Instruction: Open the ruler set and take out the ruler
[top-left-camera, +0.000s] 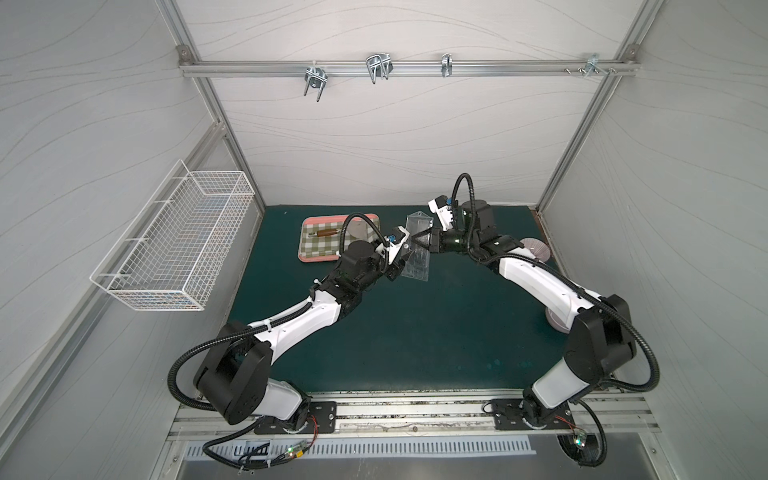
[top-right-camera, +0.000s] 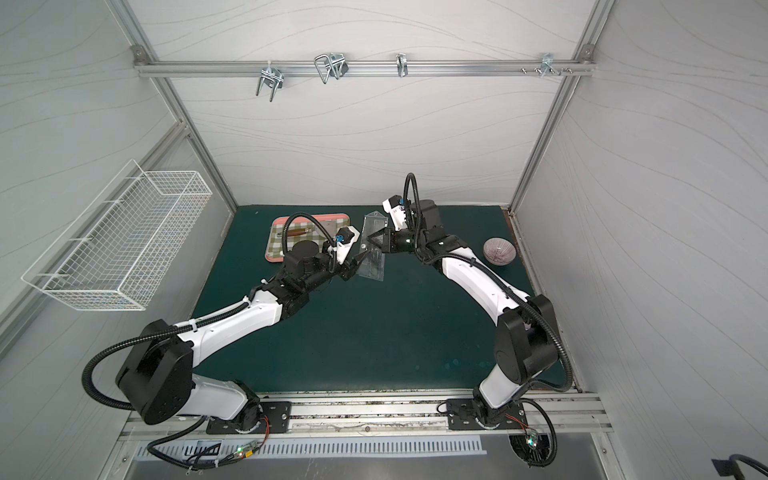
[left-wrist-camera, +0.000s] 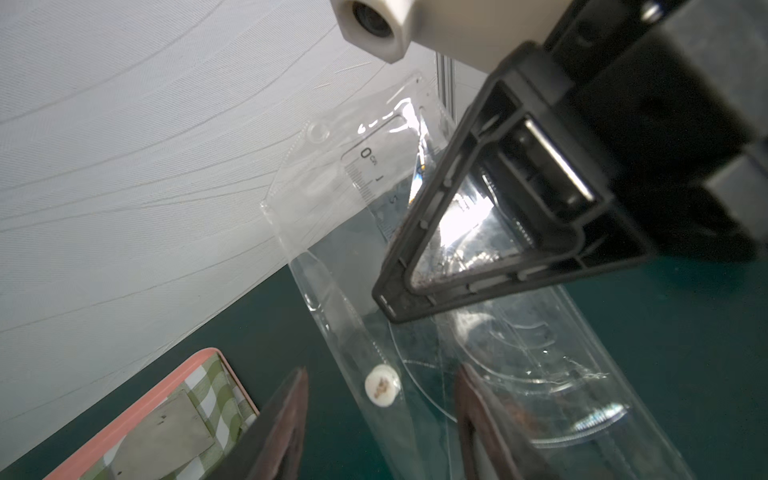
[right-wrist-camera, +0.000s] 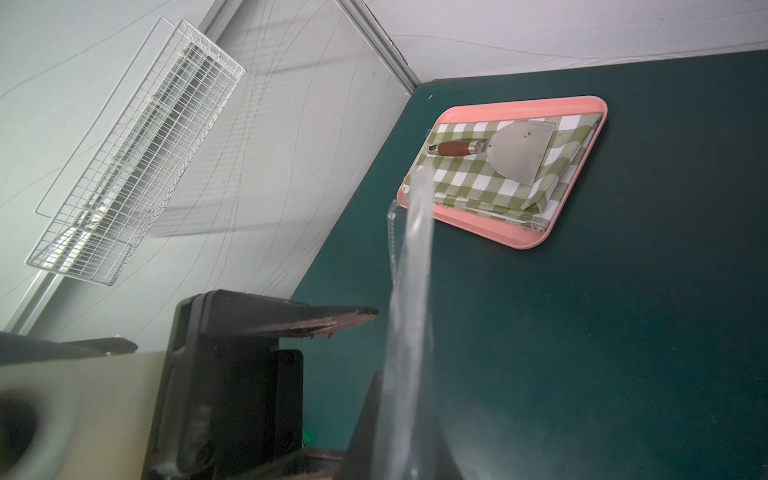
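Observation:
A clear plastic ruler pouch with a white snap button hangs upright over the middle of the table. The ruler, with its 0 cm end visible, lies inside it. My right gripper is shut on the pouch from the right side; one black finger lies across its face. My left gripper is at the pouch's left edge. In the left wrist view its fingers stand apart, with the button between them in view. Edge-on, the pouch shows as a blurred strip; contact with the left fingers cannot be told.
A pink tray with a checked cloth and a metal scraper lies at the back left. A wire basket hangs on the left wall. Pink bowls stand at the right. The front of the table is clear.

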